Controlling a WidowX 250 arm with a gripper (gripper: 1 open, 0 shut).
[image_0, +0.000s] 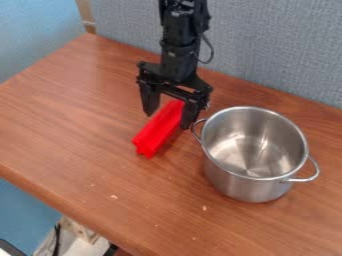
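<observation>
A long red block (156, 134) lies diagonally on the wooden table, left of a steel pot (254, 155) with two side handles. The black gripper (171, 102) hangs over the block's far end, its fingers spread to either side near the pot's left handle. Whether anything is between the fingertips is hard to tell, as the gripper partly hides that end of the block.
The wooden table (74, 130) is clear on the left and in front. A grey padded wall (274, 50) stands behind it. Cables and a stand show below the table's front left edge.
</observation>
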